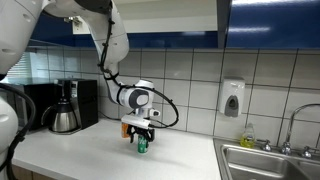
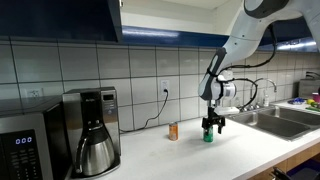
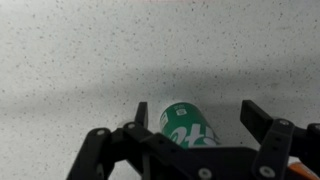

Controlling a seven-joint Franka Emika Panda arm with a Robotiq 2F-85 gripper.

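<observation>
A green can with white lettering (image 3: 190,128) stands on the speckled white counter (image 3: 80,70). My gripper is open above it, one finger to each side in the wrist view. The lower part of the can sits between the fingers in that view, with space left on both sides; the top is hidden by the gripper body. In exterior view 1 the green can (image 1: 143,146) shows just below the gripper (image 1: 142,136). From the other side, the same can (image 2: 208,136) appears directly beneath the wrist.
An orange container (image 2: 173,131) stands near the can, by the wall. A coffee maker (image 2: 95,135) and a microwave (image 2: 30,137) occupy the far end. At the other end is a sink (image 1: 265,160) with a soap bottle (image 1: 248,136). Counter in front is clear.
</observation>
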